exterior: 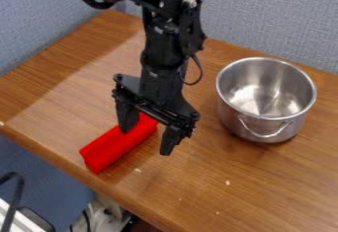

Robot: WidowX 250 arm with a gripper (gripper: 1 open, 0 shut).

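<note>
A red bar-shaped object (107, 149) lies on the wooden table at the front left, angled from lower left to upper right. The black gripper (148, 129) hangs over the far end of the red object, open, its two fingers apart, partly hiding that end. The right finger stands to the right of the red object. Whether either finger touches it I cannot tell.
A steel pot (264, 93) with a wire handle stands at the right. The wooden table (224, 187) is clear at front right and back left. Its left front edge drops to a blue area with cables. Grey walls stand behind.
</note>
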